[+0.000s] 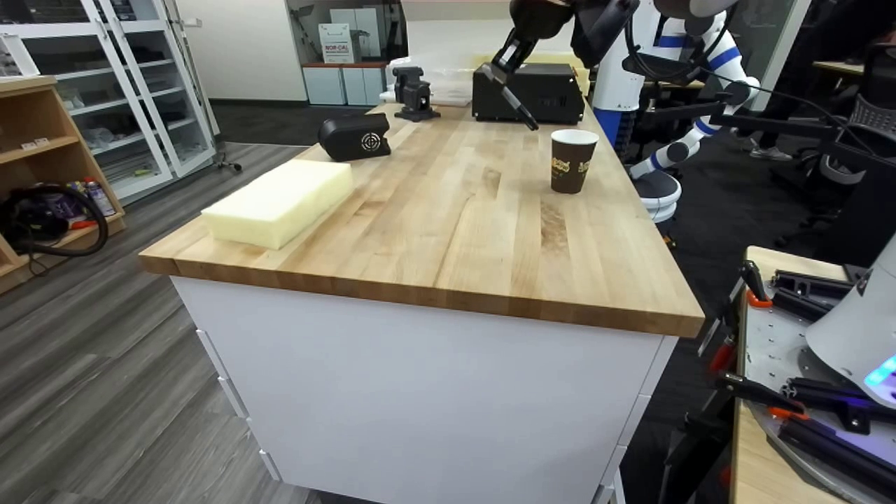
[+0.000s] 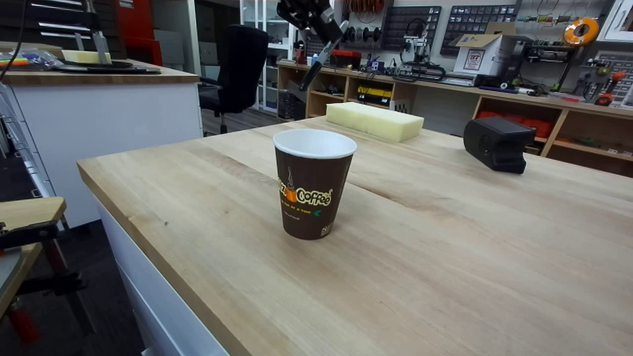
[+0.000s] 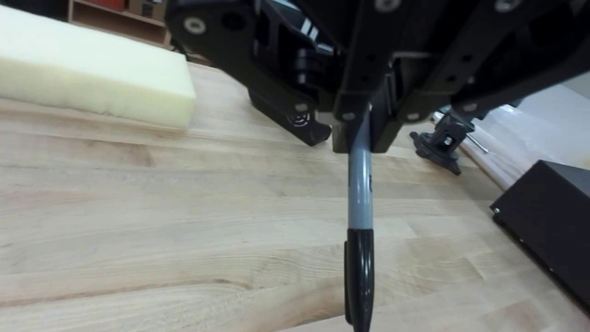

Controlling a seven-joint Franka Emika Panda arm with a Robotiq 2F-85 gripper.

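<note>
A grey marker with a black cap is clamped in my gripper, which is shut around its grey barrel. The cap end slants downward in exterior view 1, where the marker hangs in the air above the table, a little behind and left of the cup. The brown paper coffee cup with a white rim stands upright on the table, and its mouth faces up. Exterior view 2 shows the marker higher than the cup and apart from it. The cup is outside the wrist view.
A pale yellow foam block lies at the table's left edge. Behind it are a black speaker-like object and a small black vise. A black box stands at the back. The wooden tabletop is clear in front.
</note>
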